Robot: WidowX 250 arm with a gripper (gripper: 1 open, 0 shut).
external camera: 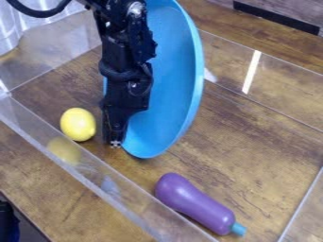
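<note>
My black gripper point(116, 140) is low at the left of the tray, its tips near the floor beside a blue plate point(175, 76), which stands tilted up on edge behind and to the right of it. The fingers look shut; whether they touch the plate's edge I cannot tell. A yellow egg-shaped object point(78, 123) lies just left of the fingertips. A purple toy eggplant point(192, 200) lies at the front right.
Clear plastic walls point(76, 161) run round the wooden-floored area, the nearest crossing diagonally at the lower left. The wooden floor point(252, 123) is otherwise free on the right.
</note>
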